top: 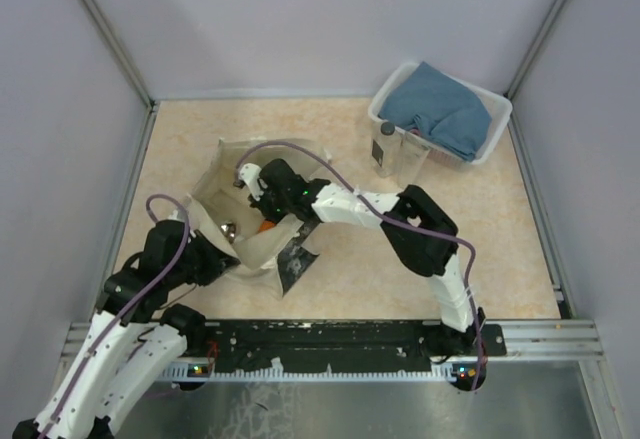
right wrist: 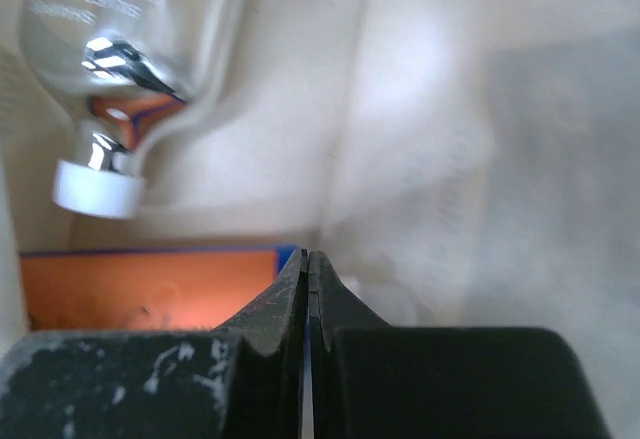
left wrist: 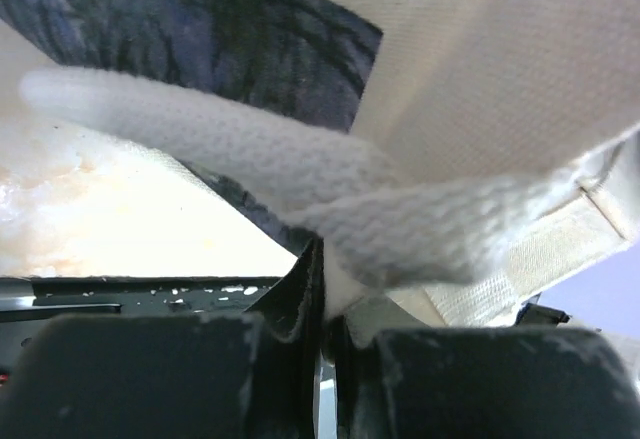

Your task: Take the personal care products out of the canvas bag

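Observation:
The canvas bag point(top: 205, 187) lies open on the table. Inside it, in the right wrist view, a clear bottle with a white cap point(right wrist: 130, 64) lies at the upper left. An orange and blue box point(right wrist: 150, 289) sits below the bottle's cap. My right gripper is shut inside the bag, nothing between its fingers, with the bottle apart from it to the left. The fingertips overlap the box's right end in view. My left gripper is shut on the bag's canvas edge at the bag's near side.
Two clear bottles, one with a dark cap point(top: 385, 147) and one beside it point(top: 411, 159), stand right of the bag. Behind them is a white basket point(top: 498, 124) holding a blue cloth point(top: 440, 109). The table's near right part is bare.

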